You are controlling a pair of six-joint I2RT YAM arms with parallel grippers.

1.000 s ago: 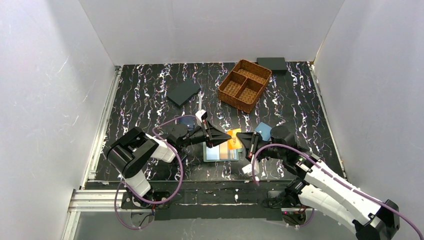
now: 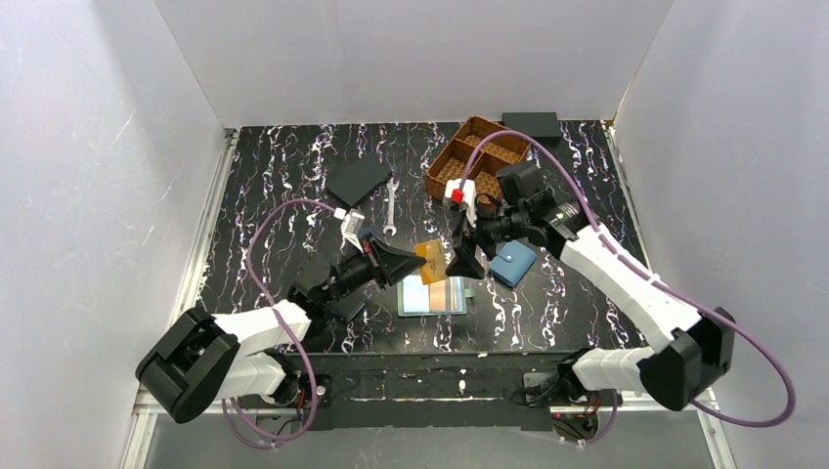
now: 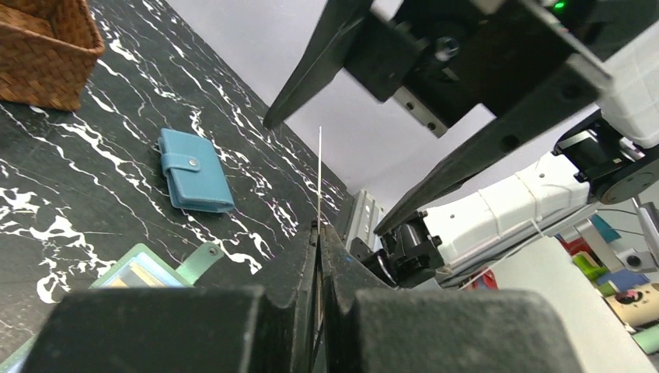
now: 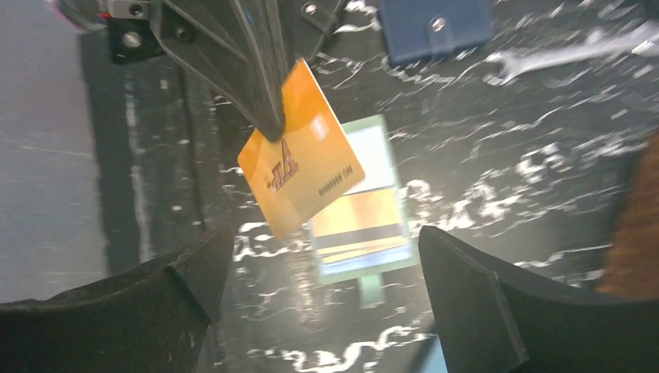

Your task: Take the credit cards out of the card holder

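An orange card (image 2: 433,262) is held up by my left gripper (image 2: 414,261), which is shut on it; in the left wrist view the card (image 3: 319,171) appears edge-on between the fingertips, and in the right wrist view it faces the camera (image 4: 311,175). Below lies the open green card holder (image 2: 430,303) with more cards in its sleeve. My right gripper (image 2: 459,249) stands open just right of the held card, its fingers around empty space facing it.
A wicker basket (image 2: 445,166) sits at the back, a blue wallet (image 2: 512,264) right of the holder, a wrench (image 2: 391,205) and dark boxes (image 2: 357,181) behind. Bare marble lies left and right.
My left gripper has lifted the orange card up from the holder and drawn slightly back. The right arm has risen and swung back, its gripper turned toward the card.
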